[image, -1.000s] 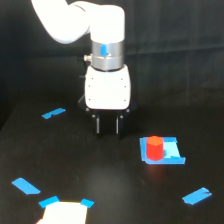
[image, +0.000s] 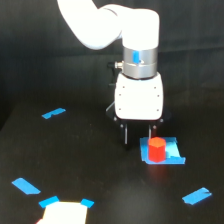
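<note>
A red block (image: 156, 150) sits on a blue-taped square (image: 175, 159) with a pale middle, right of centre. Just behind and to the left of the block, my gripper (image: 138, 131) points down with its dark fingers spread apart. It is open, and nothing shows between its fingers. The right finger appears close to the block's top back edge; whether they touch I cannot tell.
Blue tape strips mark the black table at the back left (image: 54, 113), front left (image: 26, 186) and front right (image: 197, 196). A cream-coloured object (image: 64, 214) with blue tape by it is cut off at the bottom edge. The middle is clear.
My gripper has moved right and somewhat lower in the view, from open table to beside the red block. The block and the tape look unmoved.
</note>
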